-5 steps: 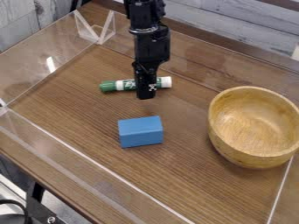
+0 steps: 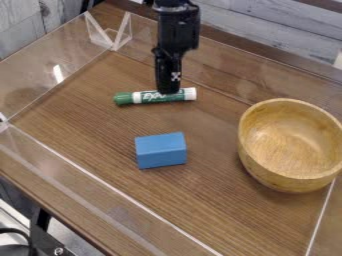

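Observation:
A green and white tube (image 2: 144,96) lies on the wooden table (image 2: 80,150) in the camera view. Above and behind it hangs my black gripper (image 2: 167,78), pointing down, apart from the tube. Its fingers are small and dark; I cannot make out whether anything is between them, though nothing clearly shows there. A blue block (image 2: 160,150) lies nearer the front, below the tube.
A large round wooden bowl (image 2: 287,145) takes up the right side. The left and front of the table are clear. A white wall edges the back right.
My gripper has risen and moved back, away from over the tube. The tube and block stay about where they were.

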